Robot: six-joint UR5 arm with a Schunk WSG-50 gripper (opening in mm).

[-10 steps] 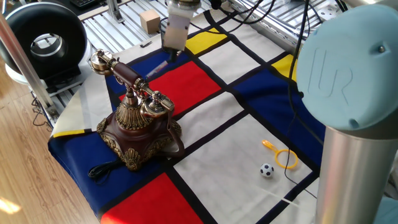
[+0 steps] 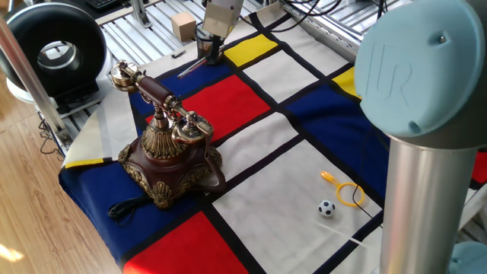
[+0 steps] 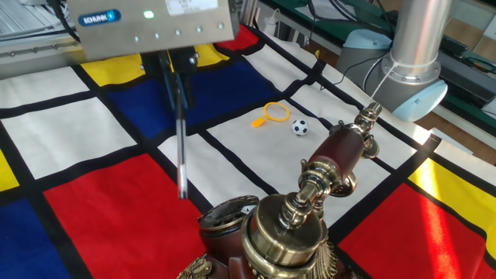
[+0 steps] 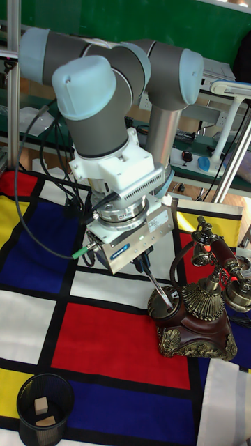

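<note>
My gripper (image 3: 182, 194) hangs over the cloth, its two long thin metal fingers (image 3: 181, 147) pointing down. They look close together in all three views, and nothing shows between them. An ornate brown and brass telephone (image 2: 161, 152) stands upright on the cloth with its handset on the cradle. In exterior view 3 the fingertips overlap the telephone's (image 4: 196, 327) left side; exterior view 1 shows them beyond it, apart from it. A black mesh cup (image 4: 44, 416) stands at the lower left of exterior view 3, with small wooden blocks (image 4: 42, 404) inside.
A small black-and-white ball (image 2: 326, 208) lies beside a yellow hoop with a handle (image 2: 350, 194) on a white patch. Off the cloth sits a wooden block (image 2: 183, 27) on the metal rails. The telephone is the tallest obstacle; wide patches of cloth are clear.
In exterior view 1 the gripper has moved up and away from the telephone, and the arm's blue joint has shifted left and up. The telephone, ball and hoop have not moved.
</note>
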